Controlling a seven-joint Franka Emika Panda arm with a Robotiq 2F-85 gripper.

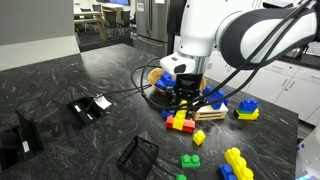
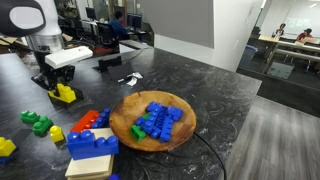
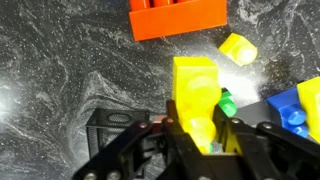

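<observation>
A yellow block point(image 3: 195, 85) is clamped in my gripper, its end pointing out past the fingers in the wrist view. In exterior view 1 the held yellow block point(image 1: 181, 115) appears in front of the red block point(image 1: 181, 124); whether they touch cannot be told there. The wrist view has the red block point(image 3: 178, 16) at the top, apart in the picture from the yellow one. Exterior view 2 places the gripper point(image 2: 62, 88) at the left, above the dark table.
A wooden bowl point(image 2: 125, 118) holds several blue blocks. An empty black basket point(image 1: 138, 158) stands near the front. Loose green blocks point(image 1: 190, 161), a small yellow block point(image 1: 199, 137) and a long yellow block point(image 1: 238, 164) lie to the right. The table's left side is mostly bare.
</observation>
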